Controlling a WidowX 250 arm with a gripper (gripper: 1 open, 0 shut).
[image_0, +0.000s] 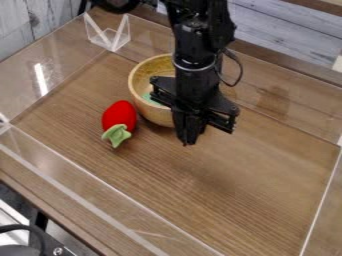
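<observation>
My black gripper (189, 126) hangs over the front right of a yellow bowl (144, 76), hiding much of it. Its fingers point down and look shut, with nothing visible between them. A green object (154, 98) shows partly inside the bowl, behind the gripper. A red object with a green end (119, 118) lies on the wooden table (214, 200), left of and in front of the bowl.
The table is otherwise clear to the right and front. A clear plastic piece (107, 33) sits at the back left. Dark cables lie at the lower left, off the table edge.
</observation>
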